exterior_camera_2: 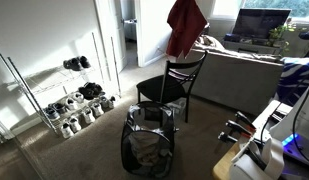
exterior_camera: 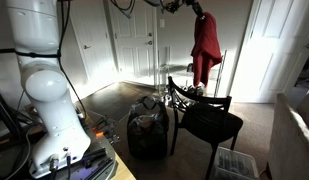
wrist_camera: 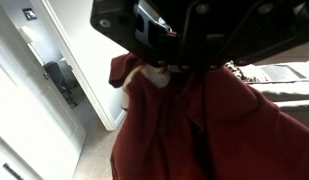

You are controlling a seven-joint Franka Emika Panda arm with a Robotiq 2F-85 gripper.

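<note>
A dark red cloth garment (exterior_camera: 205, 45) hangs in the air above and behind the black chair (exterior_camera: 205, 121), clear of its backrest in exterior view 1. At the top edge of that view my gripper (exterior_camera: 198, 11) is shut on the garment's upper end. The red garment (wrist_camera: 194, 125) fills the lower middle of the wrist view, bunched just under the gripper; the fingertips are mostly hidden by cloth and shadow. In exterior view 2 the garment (exterior_camera_2: 186, 27) appears over the chair, and the gripper is out of frame.
A black mesh hamper (exterior_camera: 147, 130) with items inside stands left of the chair. Shoe racks (exterior_camera_2: 79, 100) line the wall. A clear plastic bin (exterior_camera: 235, 164) sits on the floor at the right, near a sofa (exterior_camera: 292, 130). Carpet around the hamper is open.
</note>
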